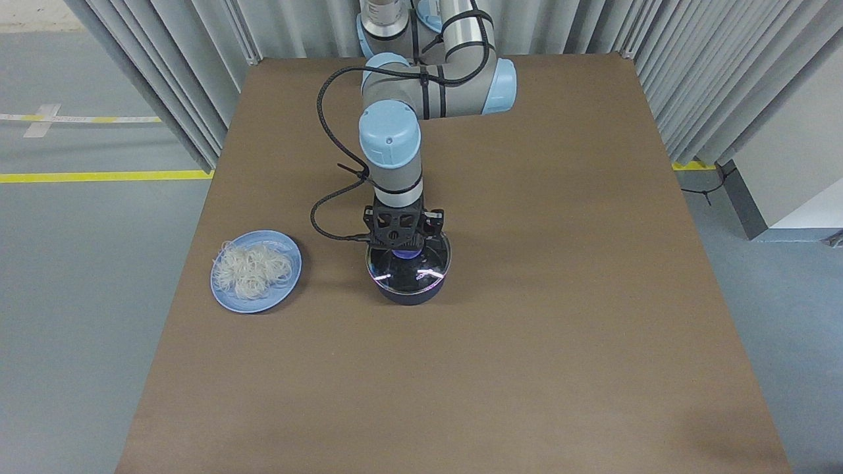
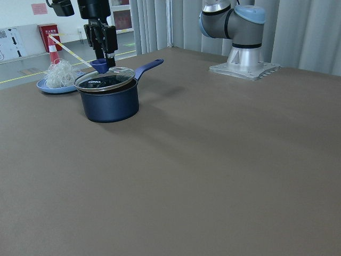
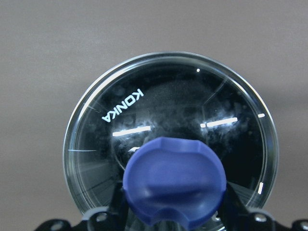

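A dark blue pot with a purple handle stands on the table. Its glass lid is at its top, apparently a little raised off the rim in the left view. My gripper is over the lid, shut on its blue knob; in the wrist view the fingertips are mostly hidden behind the knob. A light blue plate with white noodle-like strands lies left of the pot in the front view.
The brown table is clear to the right and front. The robot's base stands at the back, and grey curtains hang behind it.
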